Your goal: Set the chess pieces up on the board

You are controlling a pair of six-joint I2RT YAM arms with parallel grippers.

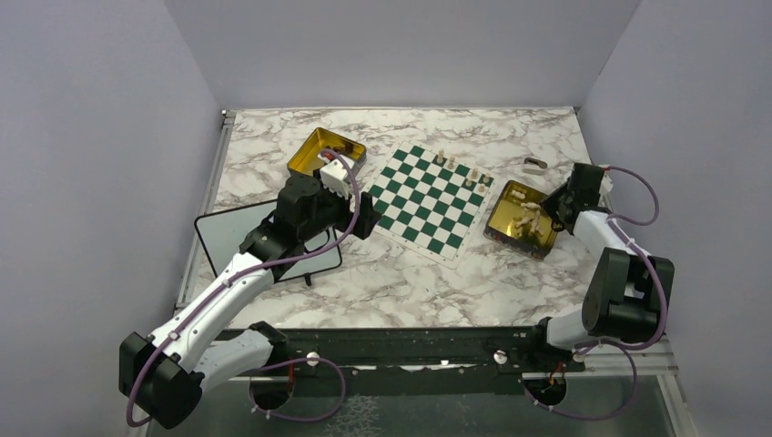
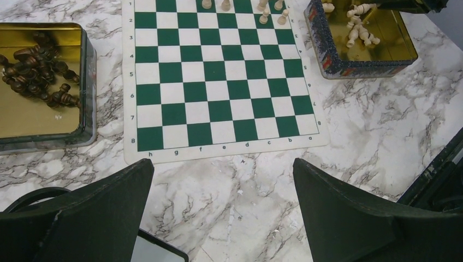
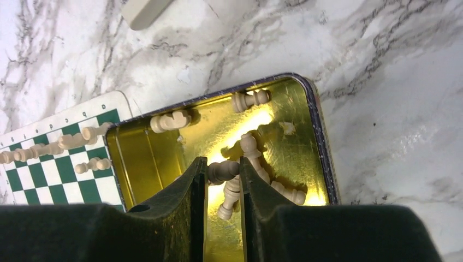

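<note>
The green and white chessboard (image 1: 430,200) lies mid-table, with several light pieces (image 1: 452,162) standing near its far right edge. Light pieces (image 3: 231,197) lie loose in the right gold tin (image 3: 320,130). Over this tin is my right gripper, its fingers a little apart. A shaded light piece (image 3: 221,172) spans the gap between its fingertips; whether it is gripped cannot be told. My left gripper hangs open and empty in front of the board's near edge. Dark pieces (image 2: 36,70) lie heaped in the left tin (image 2: 87,82).
A small pale object (image 1: 535,165) lies behind the right tin. At the left, partly under my left arm, is a black-rimmed white panel (image 1: 228,238). Bare marble (image 1: 410,289) stretches in front of the board.
</note>
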